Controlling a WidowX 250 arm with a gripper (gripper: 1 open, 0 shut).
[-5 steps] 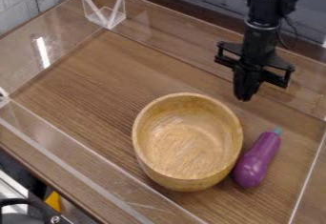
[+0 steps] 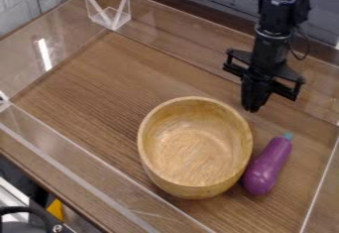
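Observation:
My black gripper [image 2: 253,102] hangs over the wooden table on the right side, behind the bowl and the eggplant, its fingers shut with nothing visible between them. A large yellow bowl [image 2: 193,148] sits at the lower middle of the table. A purple eggplant [image 2: 268,166] lies just right of the bowl, its stem end pointing away from the camera.
A clear plastic V-shaped piece [image 2: 106,11] stands at the back left corner. The left and middle of the wooden table [image 2: 93,88] are otherwise clear. A dark cable or fitting lies at the bottom left corner, outside the tabletop.
The gripper has shifted very slightly downward; the bowl and eggplant have not moved.

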